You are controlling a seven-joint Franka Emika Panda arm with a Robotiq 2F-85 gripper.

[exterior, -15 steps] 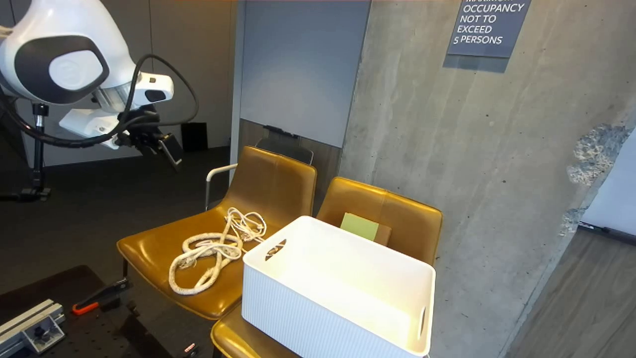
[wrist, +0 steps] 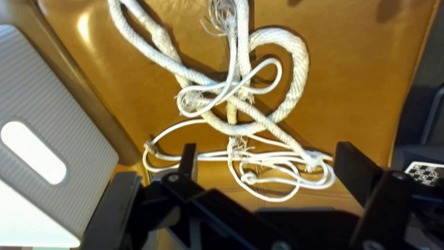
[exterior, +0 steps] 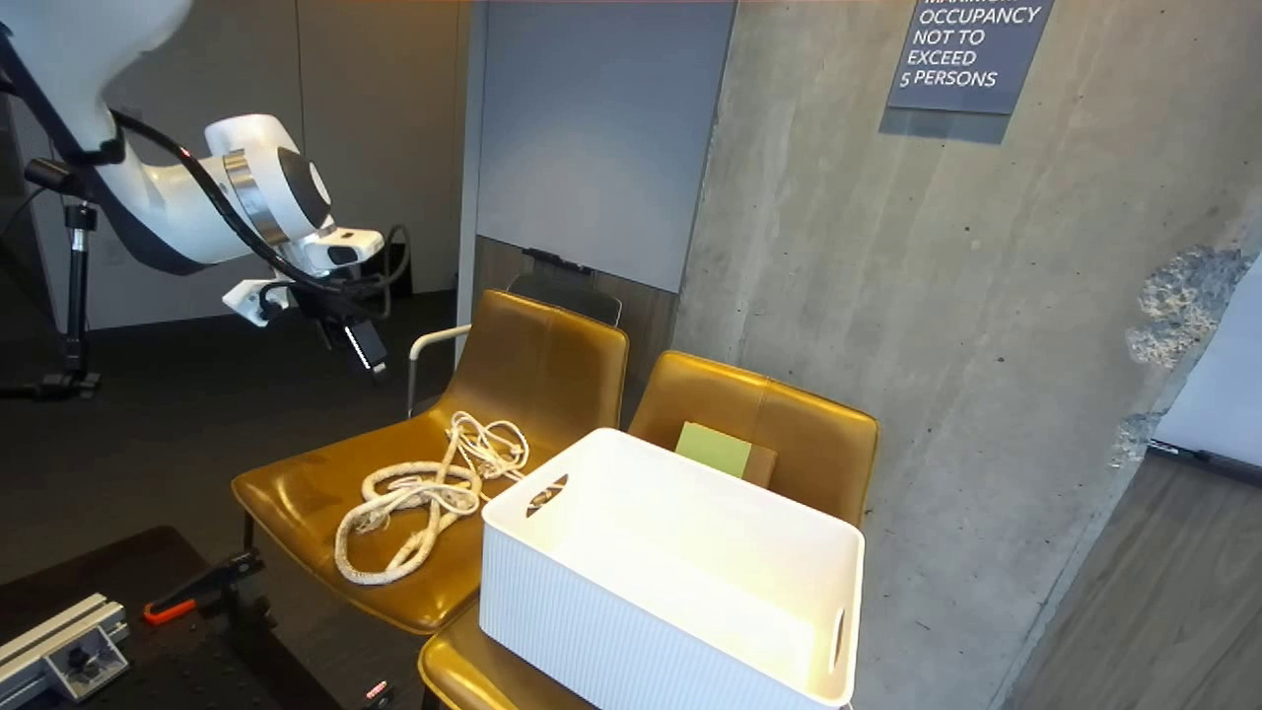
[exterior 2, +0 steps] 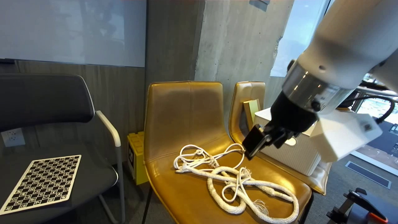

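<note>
A tangle of white rope (exterior: pixel 408 509), one thick length with thinner cords, lies loosely on the seat of a tan leather chair (exterior: pixel 314 479). My gripper (exterior: pixel 355 343) hangs in the air above that chair, clear of the rope. Looking down in the wrist view, the gripper stands open, its dark fingers (wrist: pixel 353 171) wide apart. Thin cords of the rope (wrist: pixel 287 112) show below and between the fingers, with nothing held. A white ribbed bin (exterior: pixel 639 627) rests on the neighbouring tan chair; its visible inside looks empty.
Behind the bin, a green and brown box (exterior: pixel 716 452) leans against the second chair's backrest. A dark chair (exterior 2: pixel 44 112) carrying a checkered board (exterior 2: pixel 43 183) stands to one side. A clamp with an orange handle (exterior: pixel 172 609) sits on the dark table.
My arm has swung, bringing the gripper slightly right and lower in exterior view 1, with its wrist turned. Rope and bin have stayed where they were.
</note>
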